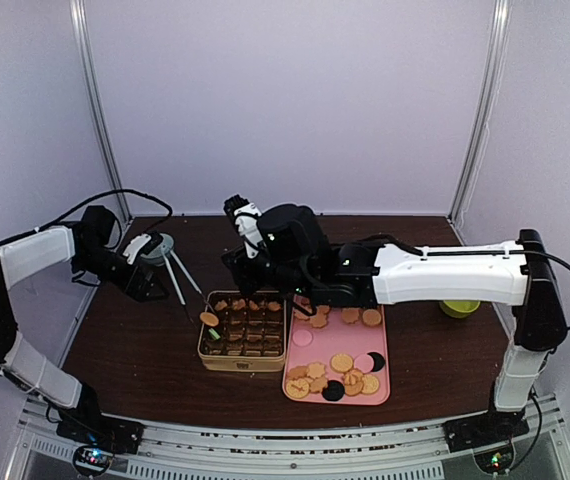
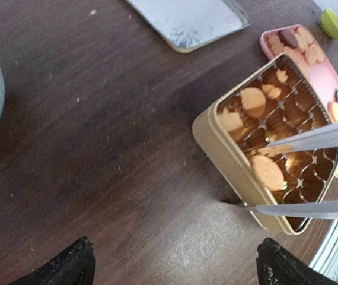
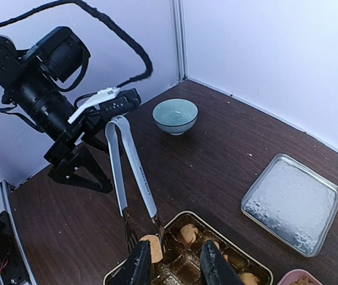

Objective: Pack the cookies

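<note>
The cookie box [image 1: 241, 362] holds several cookies in its compartments. Metal tongs [image 3: 133, 160] slant up from its left side toward my left arm, an orange cookie [image 3: 152, 248] at their lower end; whether they grip it I cannot tell. My left gripper stands open beside the tongs, nothing between its fingers. My right gripper is above the box with a gap between its fingertips and nothing seen in it. A pink tray [image 1: 310, 362] of round, flower-shaped, pink and black cookies lies right of the box.
A light blue bowl [image 3: 175, 116] stands at the back left. An empty metal tray [image 3: 290, 202] lies behind the box. A green bowl [image 1: 459, 307] is at the right. The table's front left is clear.
</note>
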